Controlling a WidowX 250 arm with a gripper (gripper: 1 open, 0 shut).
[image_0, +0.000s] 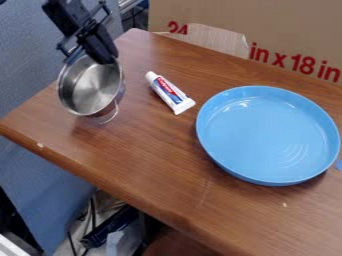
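Observation:
My black gripper (86, 45) is at the upper left, over the far rim of a steel pot (94, 92) at the left edge of the wooden table. The pot looks tilted; whether the fingers grip its rim I cannot tell. A toothpaste tube (170, 92) lies to the right of the pot. A large blue plate (267, 135) sits on the right half of the table.
The wooden table (160, 180) is clear at the front. A cardboard box (281, 30) stands behind it. Blue-grey padding and cables are beside and below the table's left edge.

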